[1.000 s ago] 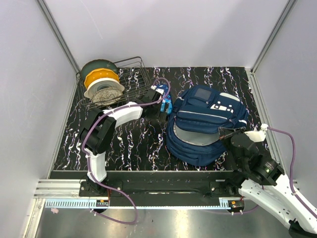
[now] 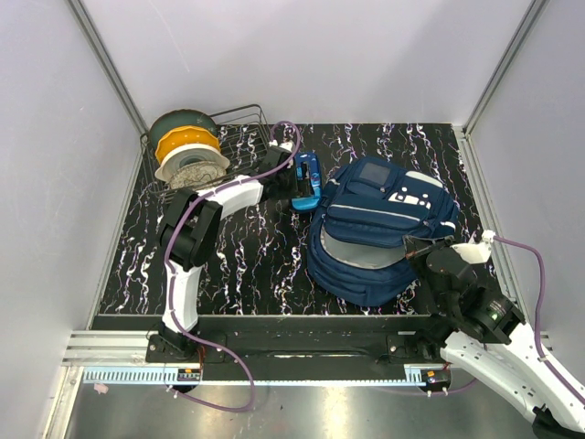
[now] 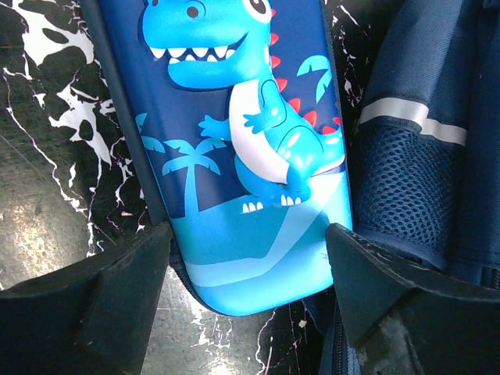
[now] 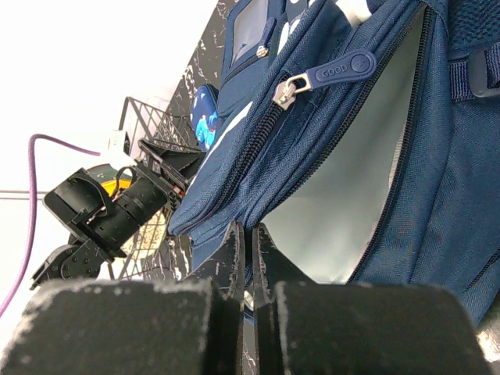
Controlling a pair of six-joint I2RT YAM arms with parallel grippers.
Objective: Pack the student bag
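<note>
The navy school bag (image 2: 379, 210) lies on the right of the counter, its front compartment unzipped and showing a pale lining. My right gripper is shut on the bag's fabric at the edge of that opening, below the zipper pull (image 4: 340, 72). A blue dinosaur-print case (image 2: 309, 197) lies flat just left of the bag; in the left wrist view its raised dinosaur print (image 3: 266, 133) fills the middle. My left gripper is part open over the case's near end, a fingertip at either side, touching or nearly so.
A wire rack (image 2: 244, 137) with bowls and plates stands at the back left. The front left of the dark marbled counter (image 2: 256, 274) is clear. Pale walls bound the counter at the sides and back.
The left arm has shifted toward the back of the counter, its gripper now at the case's near end. The bag and right arm look unmoved.
</note>
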